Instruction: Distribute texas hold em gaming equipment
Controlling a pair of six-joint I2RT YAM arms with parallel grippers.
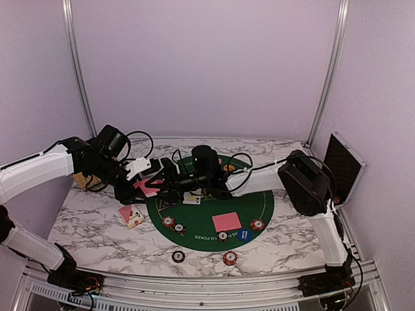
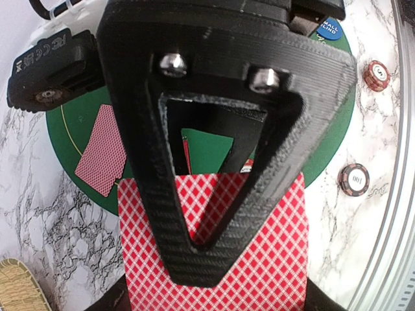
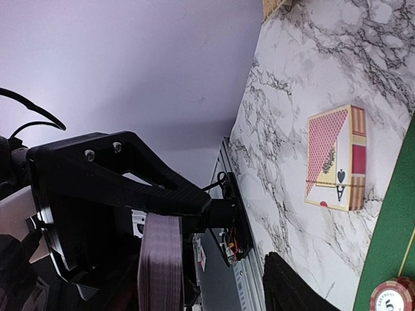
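Note:
Red-checked cards (image 2: 214, 291) are gripped by my left gripper (image 1: 146, 188), whose fingertips (image 2: 117, 299) show at both sides of them. In the right wrist view the cards (image 3: 161, 265) appear nearly edge-on. My right gripper stands part open there, its fingers to either side of the cards. One right finger (image 2: 201, 272) crosses in front of the card face in the left wrist view; whether it touches cannot be told. More red-checked cards lie on the green poker mat (image 1: 201, 234), such as the card (image 1: 225, 222) toward the front.
The card box (image 3: 331, 155) lies on the marble beside the mat. Several chip stacks sit on the mat, with a dark chip (image 1: 178, 256) and a red chip (image 1: 229, 258) off its front edge. A blue blind button (image 1: 244, 234) lies right of the front card. An open case (image 1: 342, 168) stands far right.

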